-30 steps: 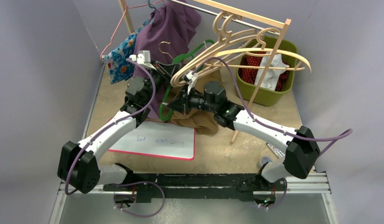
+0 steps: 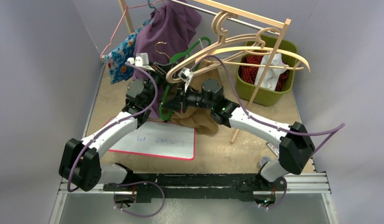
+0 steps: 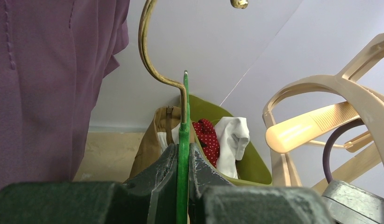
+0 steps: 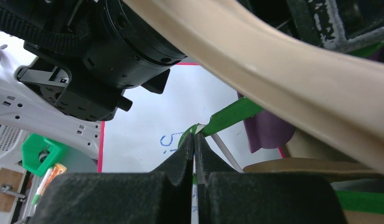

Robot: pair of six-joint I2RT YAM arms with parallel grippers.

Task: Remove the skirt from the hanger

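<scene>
My left gripper is shut on the neck of the green hanger [image 3: 182, 170], just below its brass hook [image 3: 150, 63]. The brown skirt [image 2: 206, 122] hangs below the hanger, partly hidden by the arms. In the right wrist view, my right gripper is shut with its fingertips at one end of the hanger. A thin white loop [image 4: 226, 151] runs from that end towards the brown cloth and touches the tips; whether it is pinched cannot be told. At the other end, another white loop [image 2: 202, 44] shows in the top view.
Wooden hangers [image 2: 221, 35] hang from the rail close above my right gripper, one crossing its wrist view. Purple cloth [image 2: 169, 28] hangs behind the left arm. A green bin [image 2: 267, 97] with clothes stands at right, a whiteboard [image 2: 157, 142] lies in front.
My right gripper has shifted slightly left. The green hanger has moved a little left with my left gripper, and the wooden hangers have swung slightly.
</scene>
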